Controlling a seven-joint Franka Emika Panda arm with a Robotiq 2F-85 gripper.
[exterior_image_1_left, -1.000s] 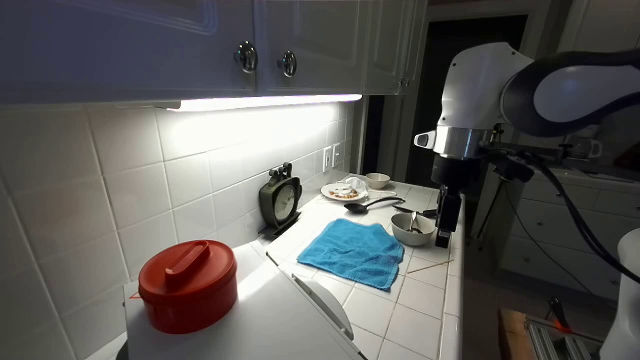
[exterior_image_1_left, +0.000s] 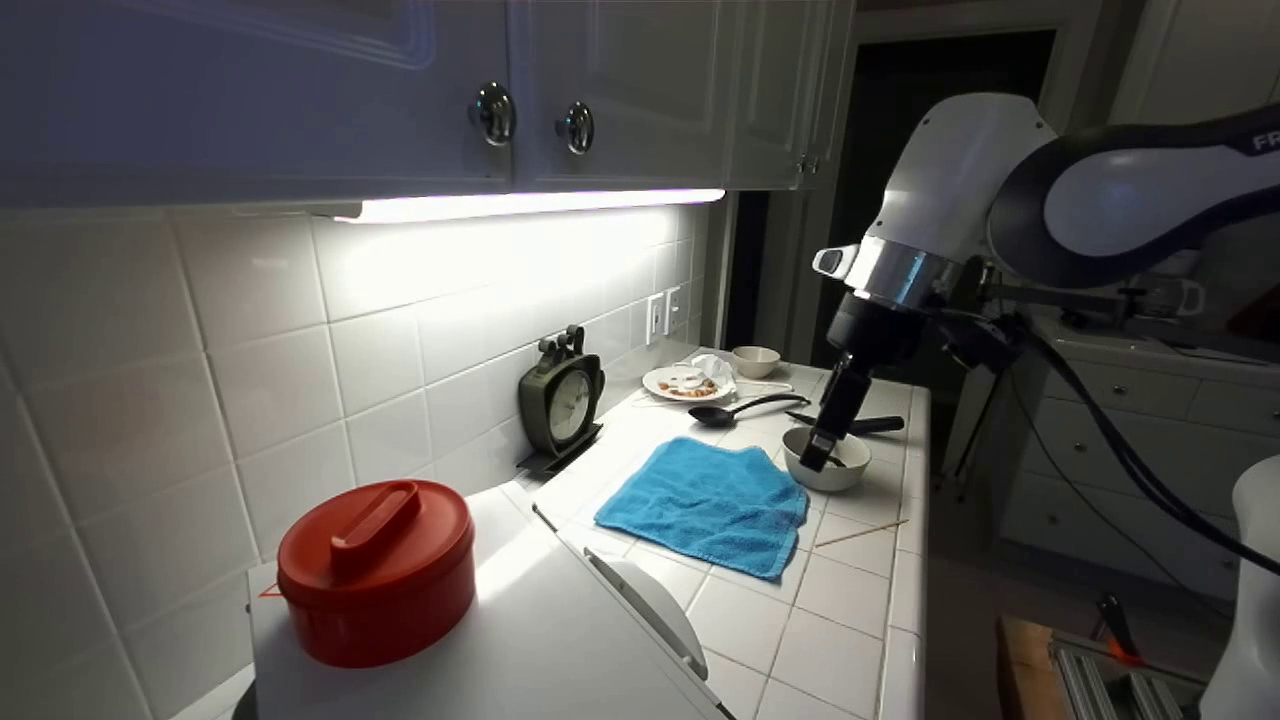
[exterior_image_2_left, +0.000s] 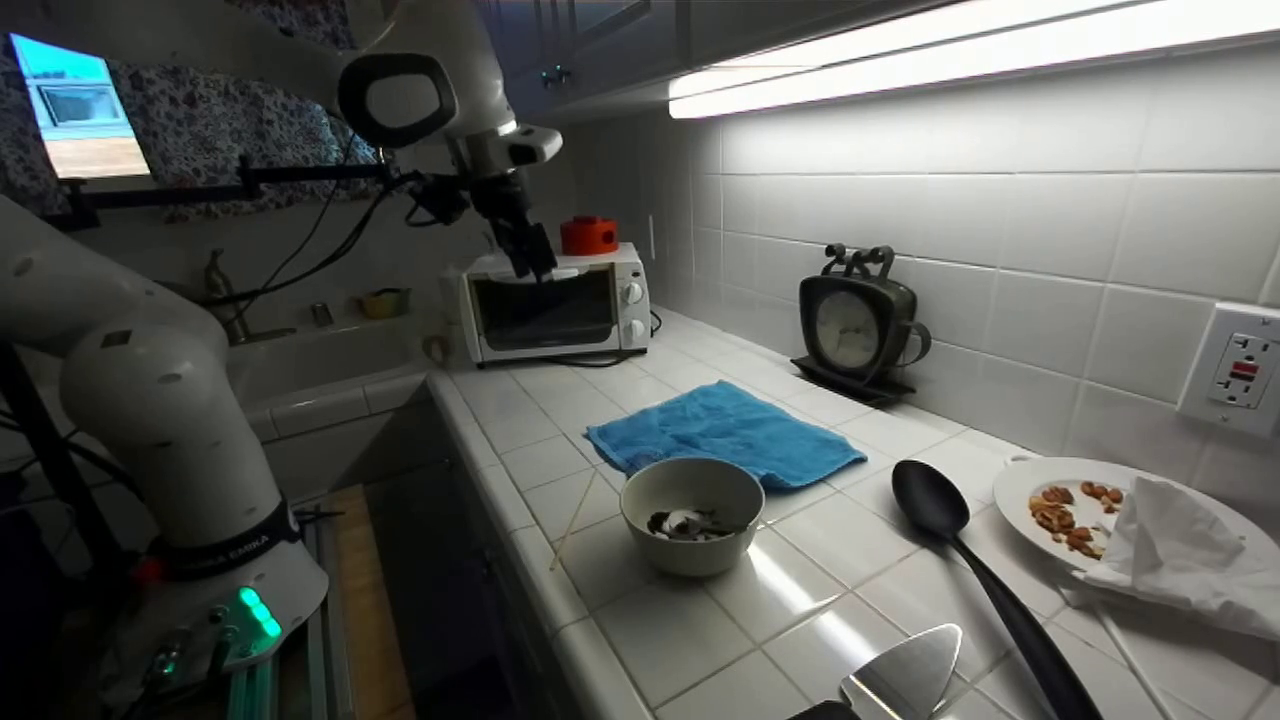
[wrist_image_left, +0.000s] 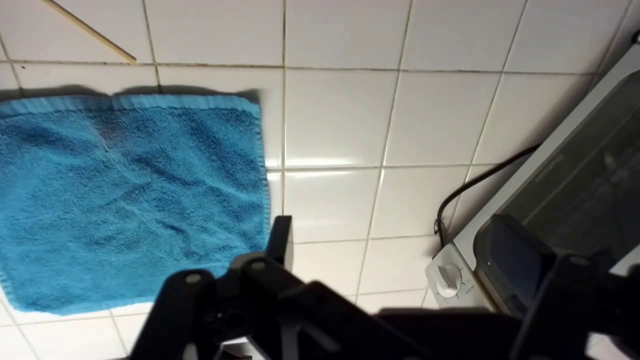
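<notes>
My gripper is open, its two fingers far apart in the wrist view with nothing between them. It hangs in the air above the counter, tilted. A blue towel (wrist_image_left: 138, 198) lies flat on the tiles, to the left of the fingers in that view. A white bowl (exterior_image_2_left: 692, 516) stands on the counter beside the towel, with something dark and pale inside. In exterior view 1 the fingertips overlap this bowl, though exterior view 2 has them apart from it. A thin wooden stick (exterior_image_2_left: 573, 520) lies near the counter's edge.
A toaster oven (exterior_image_2_left: 555, 307) with a red lidded pot (exterior_image_1_left: 378, 576) on top stands at one end. Along the wall is a dark clock (exterior_image_2_left: 854, 322). A black spoon (exterior_image_2_left: 930, 498), a metal server (exterior_image_2_left: 906, 672) and a plate with nuts (exterior_image_2_left: 1020, 490) occupy the other end.
In exterior view 1 my gripper has moved left and tilted from near upright, so its fingertips now overlap the bowl. The towel, stick and bowl have stayed in place.
</notes>
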